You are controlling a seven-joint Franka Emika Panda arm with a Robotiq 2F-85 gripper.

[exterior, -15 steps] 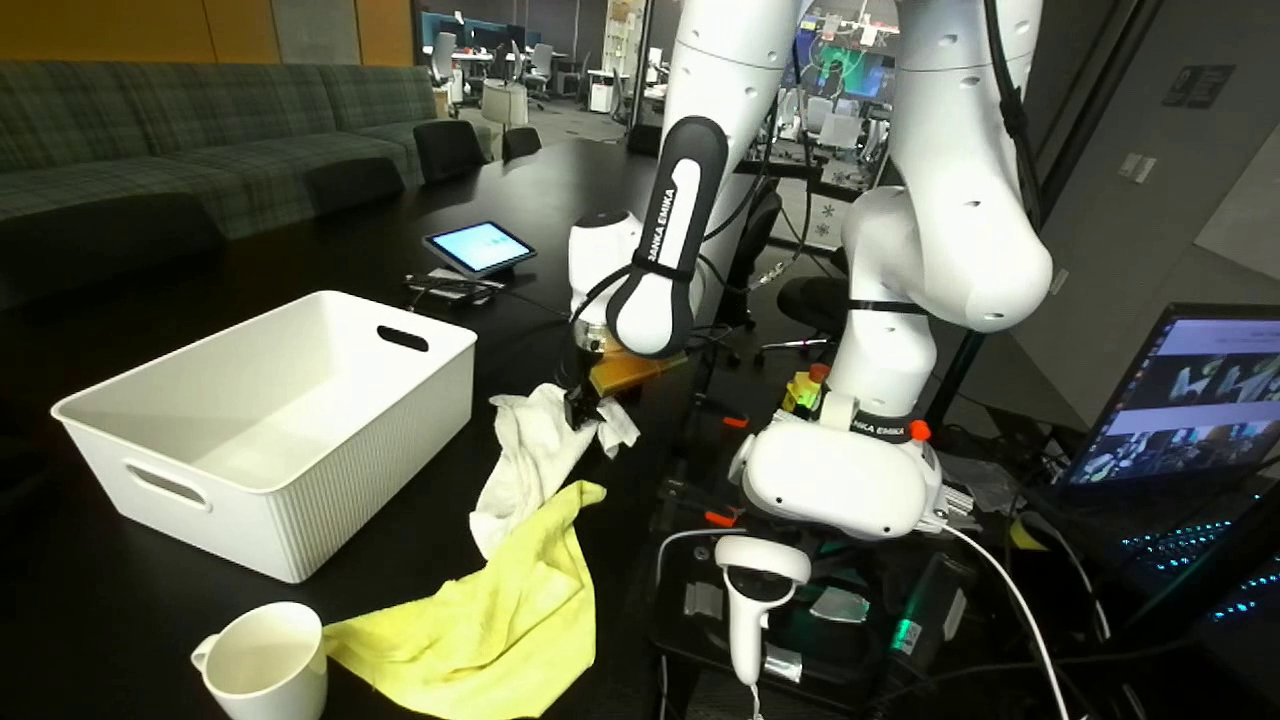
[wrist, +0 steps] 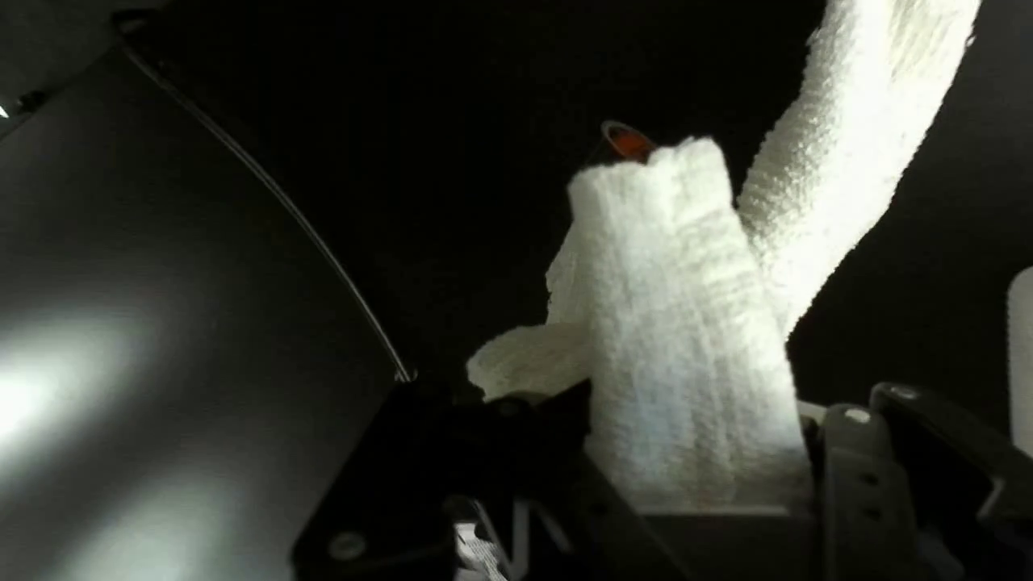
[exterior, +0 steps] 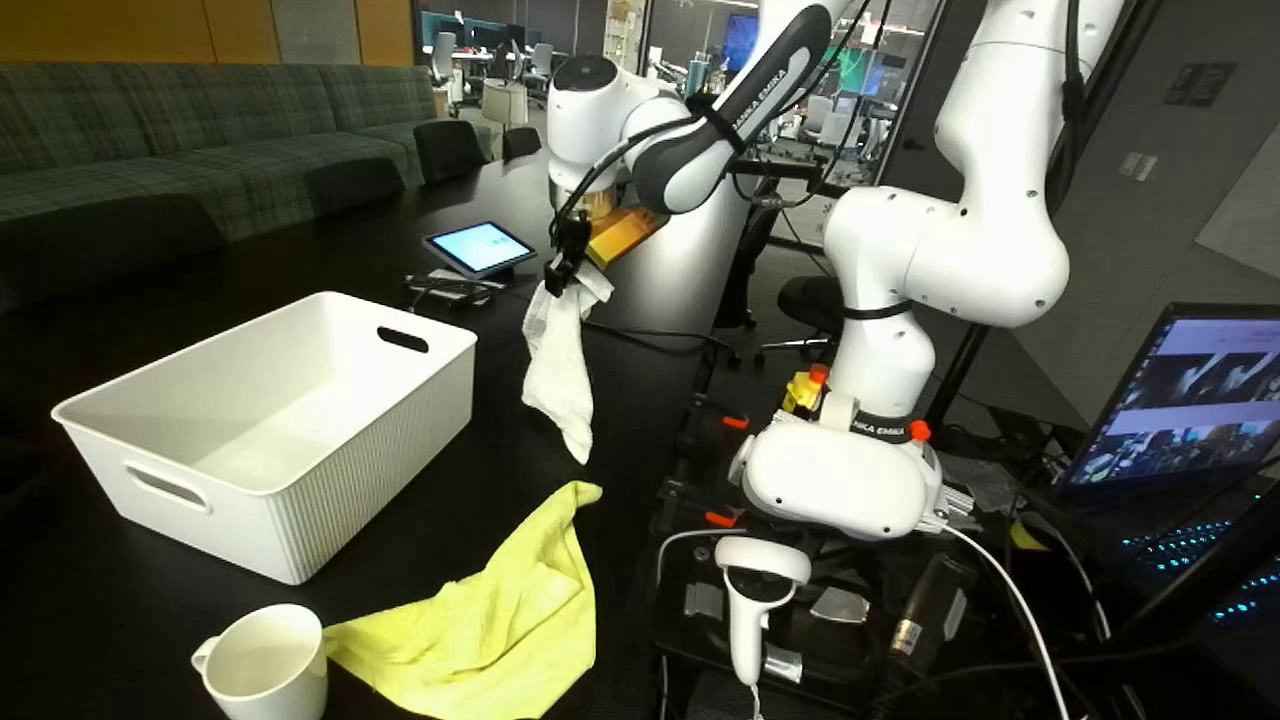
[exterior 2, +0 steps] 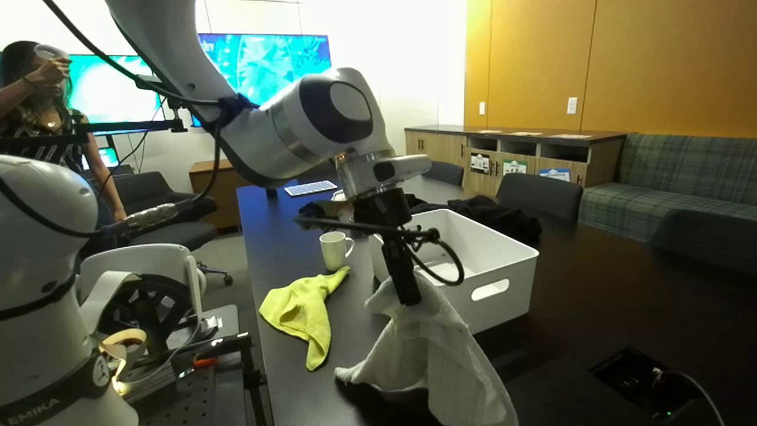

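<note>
A white cloth point(exterior: 559, 372) hangs from my gripper point(exterior: 561, 283), pinched near its top above the dark table. In exterior view 2 the cloth point(exterior 2: 440, 355) drapes down from the shut gripper point(exterior 2: 409, 301), in front of the white basket point(exterior 2: 505, 312). The wrist view has a folded part of the cloth point(wrist: 692, 339) rising out from the fingers, with another length trailing to the upper right; it hides much of the fingers. The basket point(exterior: 381, 446) stands empty to the left of the hanging cloth in exterior view 1.
A yellow cloth point(exterior: 516, 624) lies crumpled near the table's edge, beside a white mug point(exterior: 266, 666). Behind the gripper sit a tablet point(exterior: 480, 248) and a thin cable. The table between basket and yellow cloth is bare.
My gripper has risen and moved back across the table. The white cloth, earlier resting on the table against the yellow one, now hangs from it. Basket, mug and yellow cloth look unmoved.
</note>
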